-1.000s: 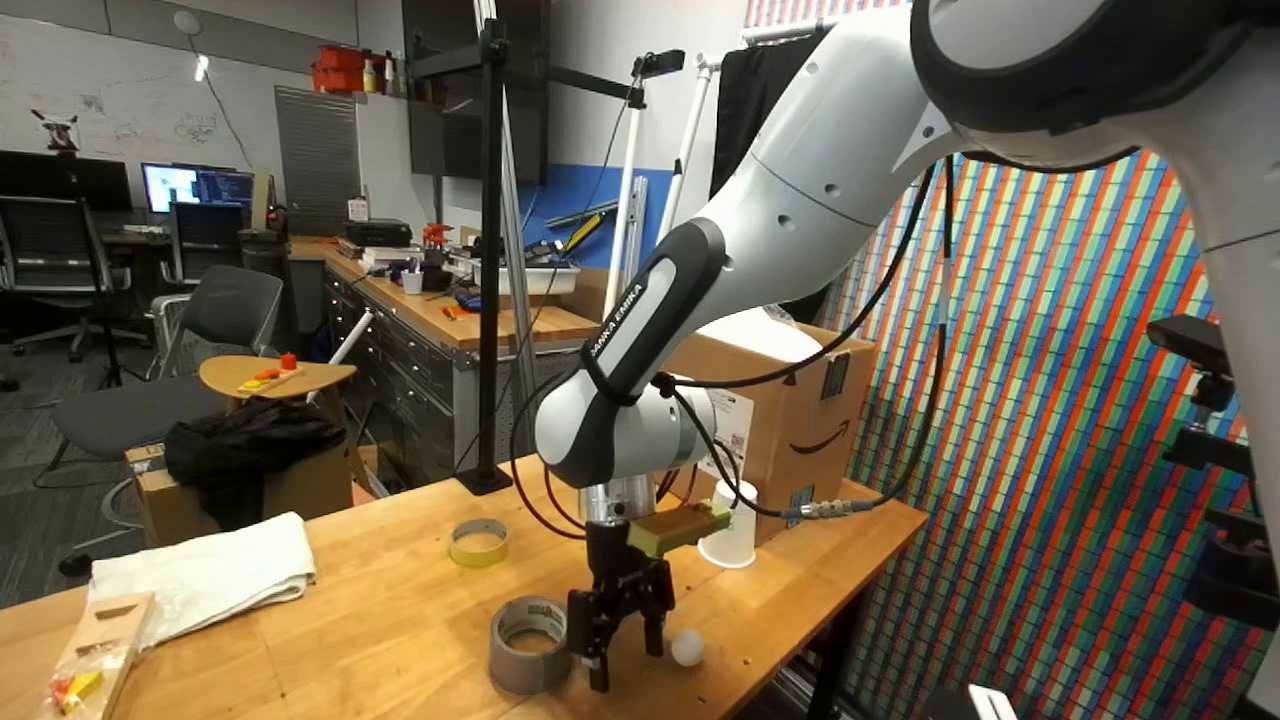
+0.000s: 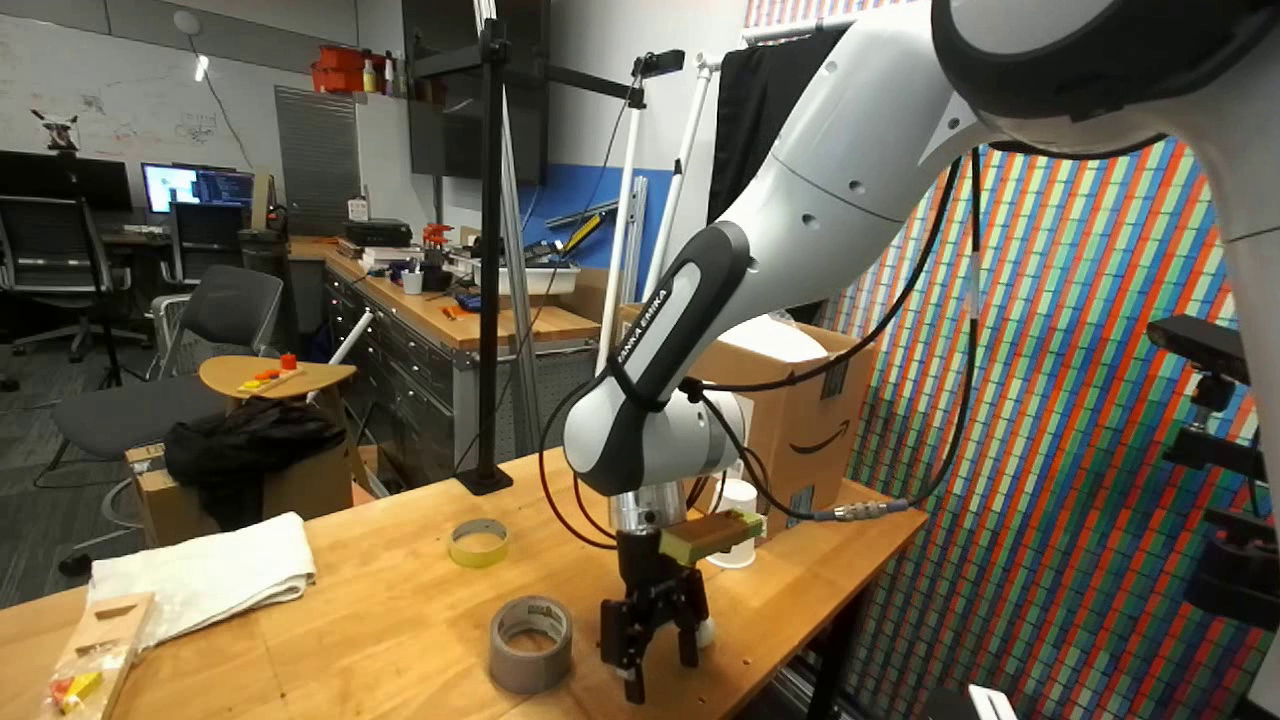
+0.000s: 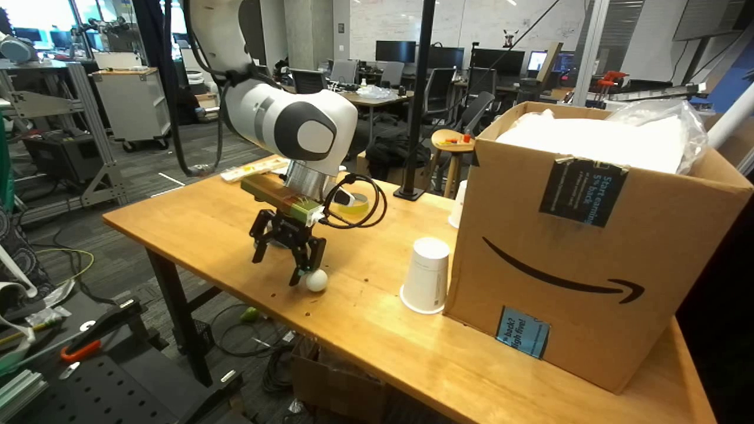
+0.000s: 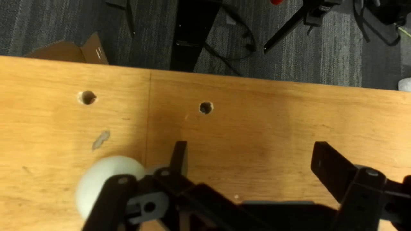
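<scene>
A small white ball (image 3: 316, 280) rests on the wooden table (image 3: 367, 318) close to its edge. My gripper is open, its black fingers spread wide with only bare wood between them. In the wrist view the ball (image 4: 109, 177) lies outside the left finger, partly covered by it. Exterior view 2 has the gripper (image 3: 275, 272) low over the table, one fingertip right beside the ball; whether they touch I cannot tell. From exterior view 1 the ball (image 2: 705, 630) is mostly hidden behind a finger.
A grey tape roll (image 2: 530, 644) stands close to the gripper, with a yellow tape roll (image 2: 479, 544) farther back. White cups (image 3: 426, 275) stand by a large cardboard box (image 3: 594, 247). A white cloth (image 2: 204, 576) lies at the far end. The table edge (image 4: 269, 80) is near.
In exterior view 1 my arm and gripper have moved right and slightly nearer the camera, away from the grey tape. A finger now covers most of the ball, which was fully visible before.
</scene>
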